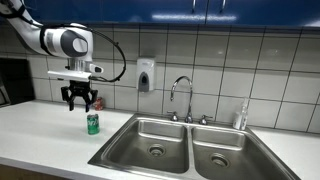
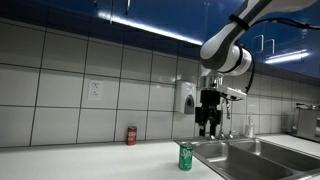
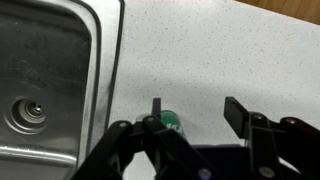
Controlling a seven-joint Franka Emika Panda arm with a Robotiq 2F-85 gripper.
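Note:
A green can [image 1: 93, 124] stands upright on the white counter, left of the sink. My gripper [image 1: 79, 103] hangs above the counter, a little higher than the can and to its left in the first exterior view. In the wrist view the fingers of the gripper are spread apart with bare counter between their tips. The green can [image 3: 172, 122] shows there beside the left finger, partly covered by it. From the second exterior view, the green can [image 2: 186, 157] is clear of the gripper [image 2: 208, 130].
A red can [image 2: 131, 136] stands farther back near the tiled wall. The double steel sink [image 1: 130, 157] lies right of the cans, with a faucet [image 1: 188, 98] behind it. A soap dispenser [image 1: 146, 75] hangs on the wall. The counter's left side holds both cans.

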